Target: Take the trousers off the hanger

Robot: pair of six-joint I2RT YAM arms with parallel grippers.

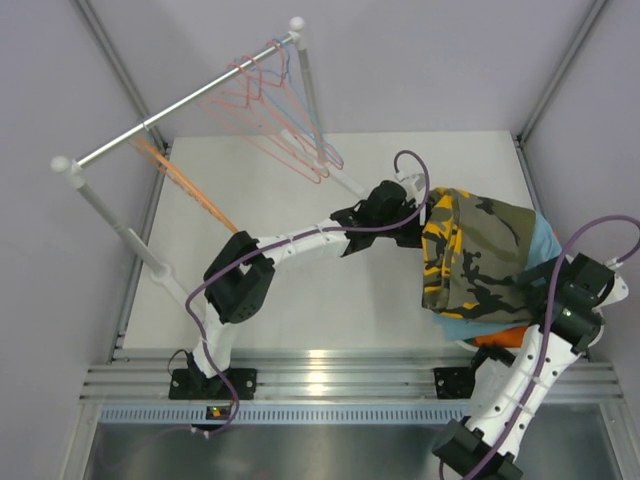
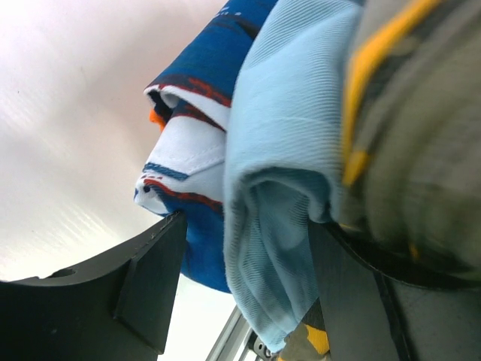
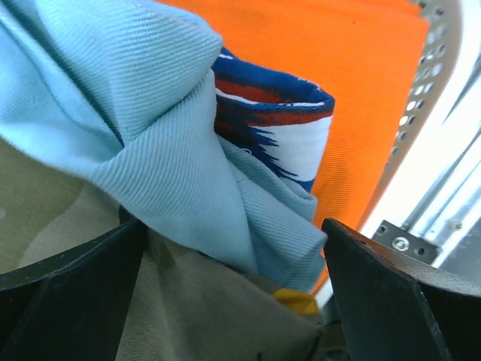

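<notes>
Camouflage trousers (image 1: 480, 255) with yellow patches lie folded on light blue fabric (image 1: 465, 328) and orange items in a white basket at the right. My left gripper (image 1: 410, 225) is at their left edge; in the left wrist view it is shut on fabric, with light blue cloth (image 2: 278, 128) and camouflage cloth (image 2: 406, 135) between and beside its fingers. My right gripper (image 1: 565, 290) is over the pile's right side, open around folds of light blue cloth (image 3: 180, 173) and camouflage cloth.
A drying rack (image 1: 185, 101) with pink, blue and orange hangers, none holding clothes in view, stands on the left. The white table (image 1: 280, 310) is clear in the middle. Orange cloth (image 3: 353, 68) and the basket rim (image 3: 421, 165) border the right gripper.
</notes>
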